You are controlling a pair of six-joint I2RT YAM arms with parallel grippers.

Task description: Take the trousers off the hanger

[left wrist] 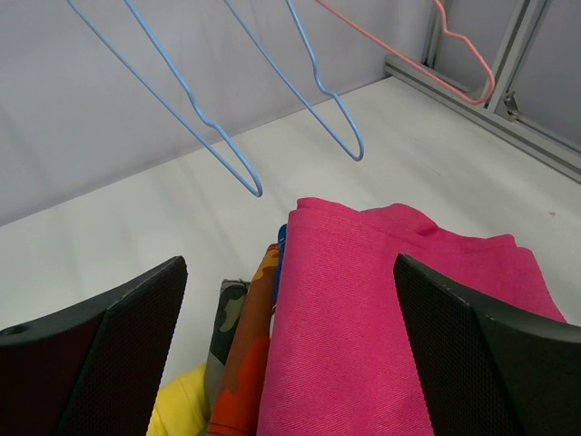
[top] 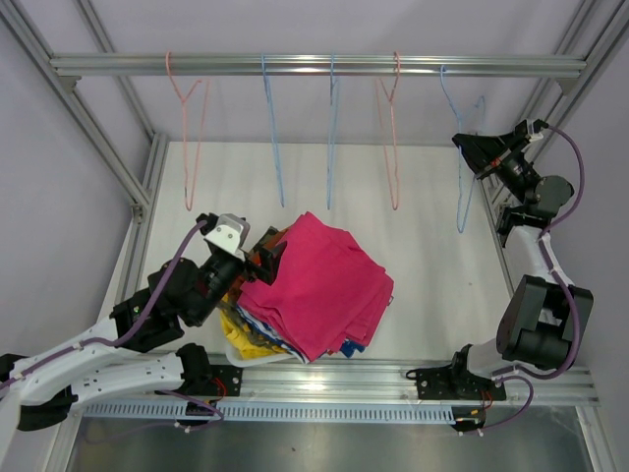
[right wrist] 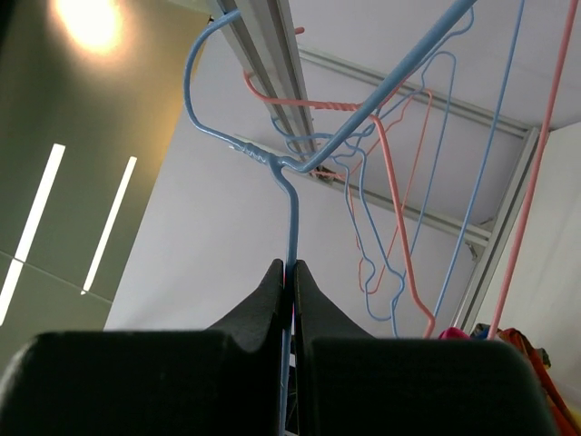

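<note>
Pink trousers or cloth (top: 319,285) lie folded atop a pile of garments in a white bin. No garment hangs on the hangers. My left gripper (top: 267,258) stands open over the pile's left side, nothing between its fingers. High at the right, my right gripper (top: 467,147) is shut at the rightmost blue hanger (top: 462,206); in the right wrist view its wire runs down in line with the fingertips, and whether it is between them or just behind is unclear.
Pink and blue hangers (top: 396,177) hang from the metal rail (top: 216,65). The white floor (top: 442,295) is clear right of the pile, inside an aluminium frame.
</note>
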